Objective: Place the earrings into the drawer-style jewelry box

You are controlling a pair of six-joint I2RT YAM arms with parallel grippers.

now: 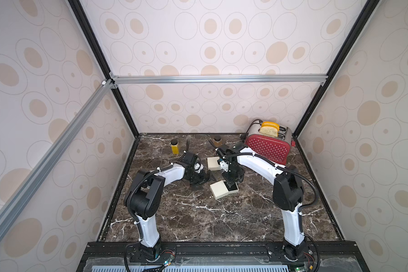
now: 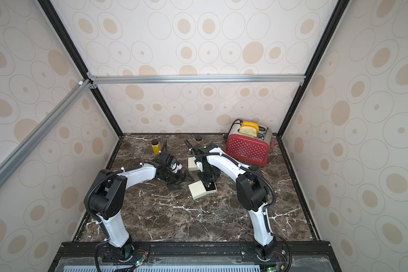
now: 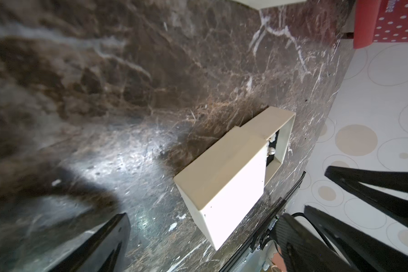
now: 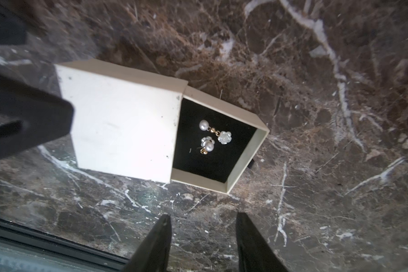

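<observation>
A cream jewelry box (image 4: 117, 122) lies on the dark marble table, its drawer (image 4: 244, 158) pulled partway out to the right. Both earrings, an outstretched one (image 4: 224, 137) and a bunched one (image 4: 208, 144), rest on the drawer's black lining. Over the drawer, my right gripper is part open and its fingers are apart, with nothing between them. In the left wrist view the closed end of the box (image 3: 226, 176) faces my left gripper, which stands open and empty beside it without touching.
Behind the box sits a second cream box (image 1: 214, 163), partly hidden by the right arm. A yellow-filled jar (image 1: 174, 146), a brown jar (image 1: 217, 141) and a red toaster (image 1: 267, 147) stand at the back. The table's front is clear.
</observation>
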